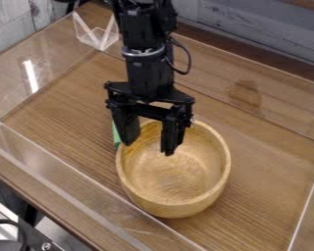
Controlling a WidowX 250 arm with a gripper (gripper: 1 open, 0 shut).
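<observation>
The black robot arm hangs from the top middle, its open gripper [149, 129] low over the back part of a light wooden bowl [173, 186]. A small green object [118, 133] shows at the left, behind the bowl's rim and partly hidden by the gripper. Nothing clearly shows between the dark fingers, though they are hard to make out.
The wooden table [48, 147] has free room left and right of the bowl. A clear plastic piece lies at the left edge, and a dark cable is at the bottom left corner.
</observation>
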